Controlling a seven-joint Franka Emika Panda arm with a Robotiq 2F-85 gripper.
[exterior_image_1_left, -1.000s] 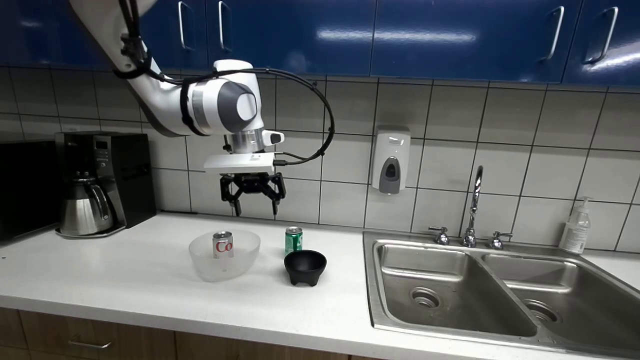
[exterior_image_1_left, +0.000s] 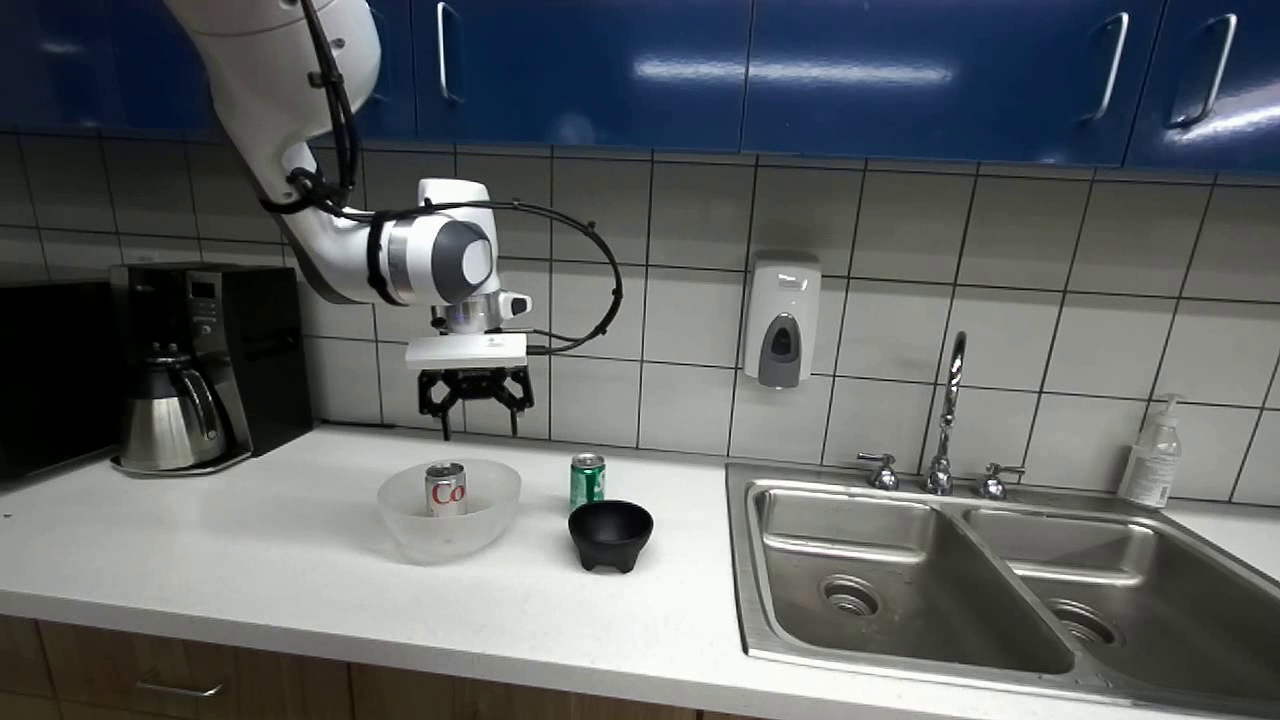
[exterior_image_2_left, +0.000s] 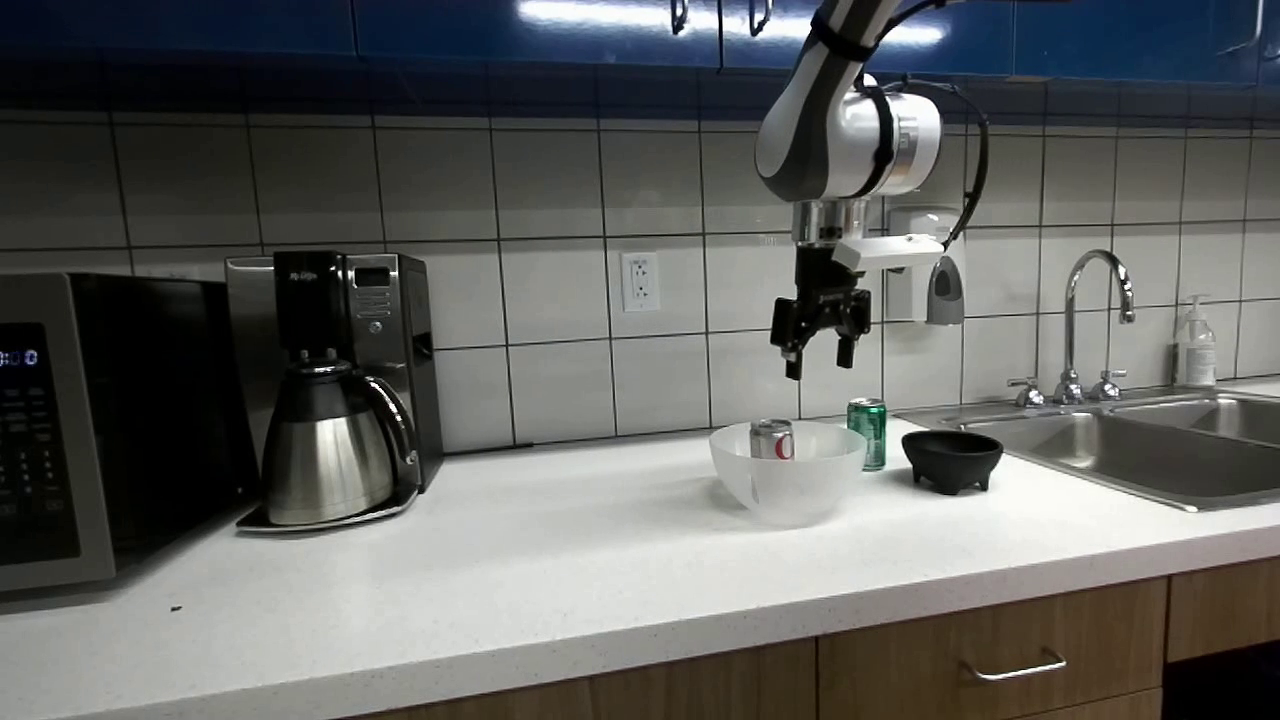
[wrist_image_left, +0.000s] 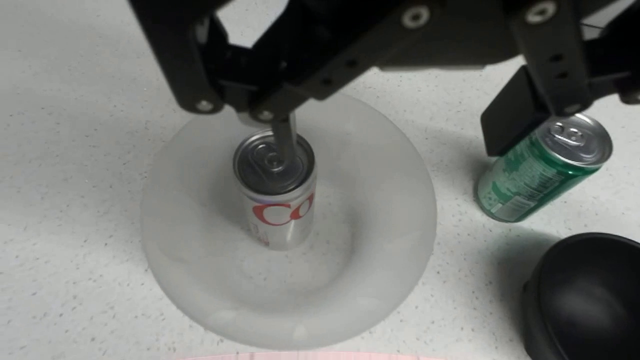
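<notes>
My gripper (exterior_image_1_left: 480, 432) hangs open above the counter, nothing between its fingers. Below it a frosted white bowl (exterior_image_2_left: 786, 486) stands on the counter. Inside that bowl a silver Coke can (wrist_image_left: 282, 210) stands upright, its red letters showing. In the wrist view one fingertip overlaps the can's top, though the exterior views show a gap between them. A green can (wrist_image_left: 528, 174) stands upright on the counter beside the bowl, partly covered by the other finger in the wrist view. Close to the green can sits an empty black footed bowl (exterior_image_1_left: 611, 528).
To the right is a double steel sink (exterior_image_1_left: 888, 588) with a faucet (exterior_image_1_left: 948, 414). A coffee maker (exterior_image_2_left: 348, 384) and a microwave (exterior_image_2_left: 108, 420) occupy the left end. Between them and the frosted bowl the counter (exterior_image_2_left: 540, 564) is clear.
In exterior view 1 my gripper has shifted left and toward the back wall, away from the green can's side. It stays open. The cans and bowls have not moved.
</notes>
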